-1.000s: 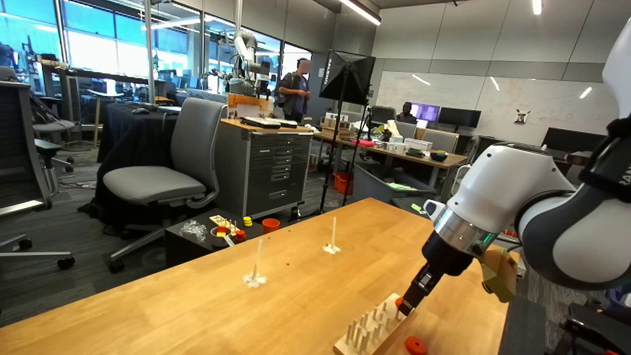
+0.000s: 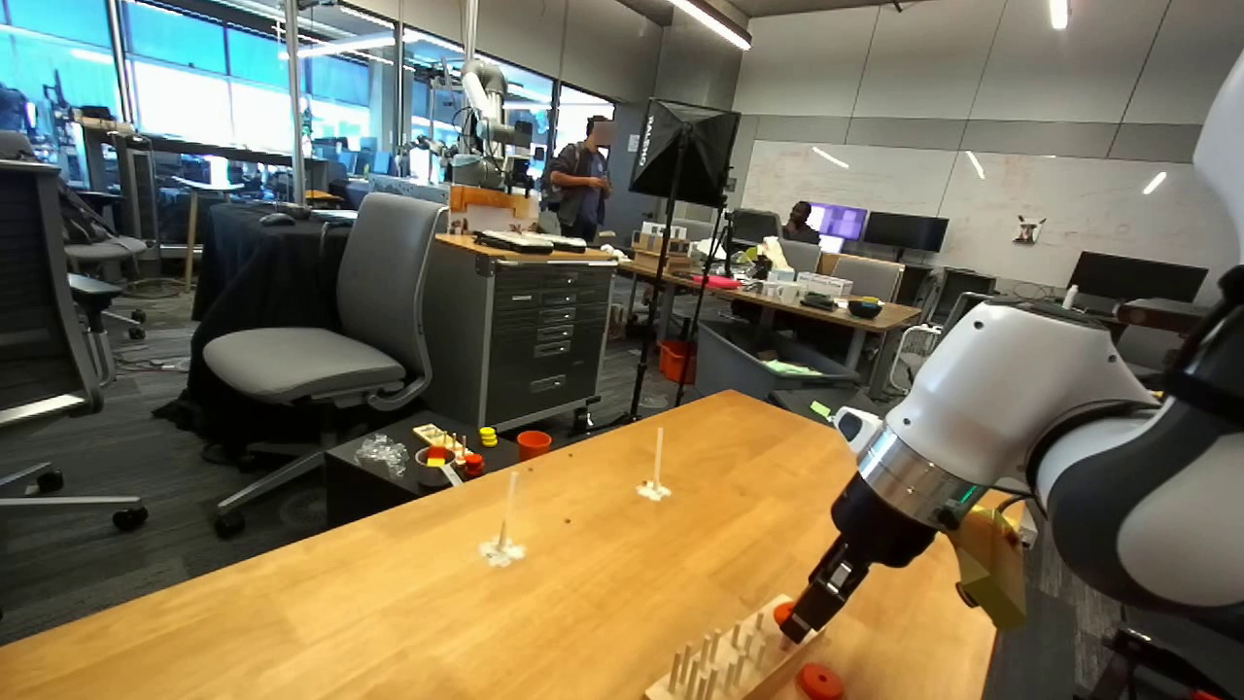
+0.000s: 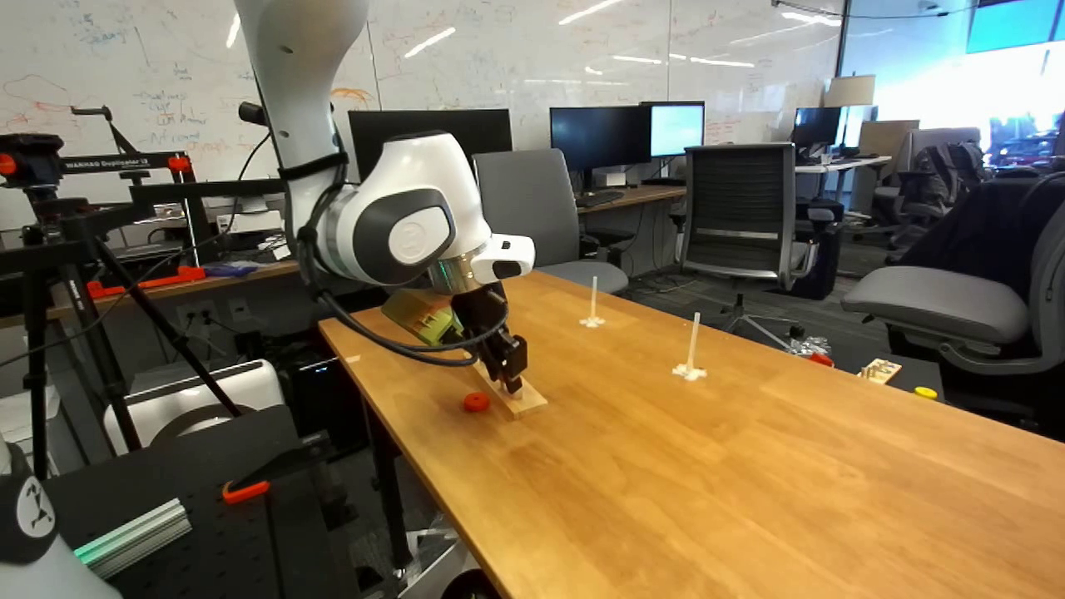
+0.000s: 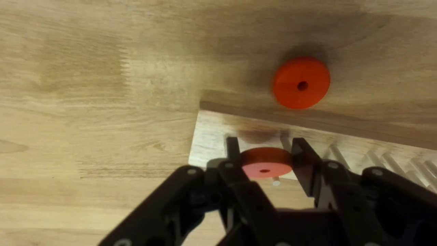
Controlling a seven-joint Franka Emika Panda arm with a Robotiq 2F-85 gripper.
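In the wrist view my gripper is shut on a red disc (image 4: 266, 155), gripped by its sides, its holed face showing paler. The held disc is over one end of a wooden pegboard (image 4: 209, 127), with a peg tip (image 4: 276, 181) visible just past its lower edge. Whether a peg passes through its hole I cannot tell. Beside the board, a second red disc (image 4: 301, 84) lies flat on the table. From outside, the gripper (image 2: 794, 635) points steeply down at the pegboard (image 2: 729, 665); in the opposite view it partly hides the board (image 3: 527, 404).
Two upright sticks on white bases, one nearer (image 2: 504, 542) and one farther (image 2: 655, 484), stand on the table (image 2: 350, 595). Wide stretches of tabletop are clear. Off the table's edge, a low black stand holds an orange cup (image 2: 534, 443) and other pieces.
The gripper has come slightly lower in exterior view 1, with the arm shifting a little right. The loose disc appears unmoved.
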